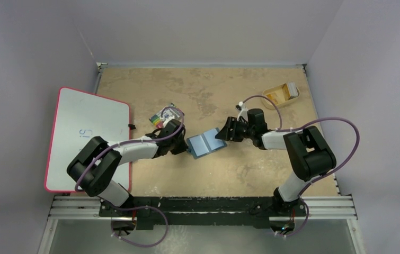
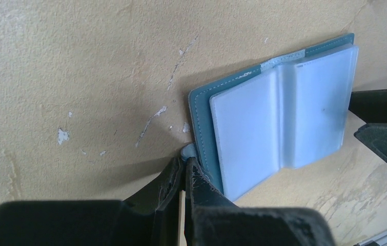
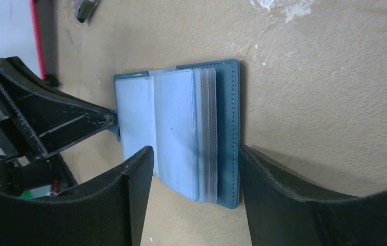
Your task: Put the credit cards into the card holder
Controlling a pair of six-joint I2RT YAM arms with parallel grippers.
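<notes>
The blue card holder [image 1: 204, 143] lies open in the middle of the table, its clear white sleeves [image 2: 247, 136] facing up. At its left edge my left gripper is shut on the holder's small blue tab [image 2: 188, 151], which shows at the fingertips. Over the holder's right edge stands my right gripper, open, one finger [image 3: 139, 179] in front of the sleeves and the other close to the blue border; nothing is gripped there. Light cards [image 1: 292, 90] stand in a tan box [image 1: 275, 105] at the back right.
A colourful printed item [image 1: 158, 120] lies behind the left gripper, partly covered by that arm. The red-edged whiteboard [image 1: 83, 129] fills the left side, with a small black object [image 1: 132, 126] beside it. The back middle of the table is clear.
</notes>
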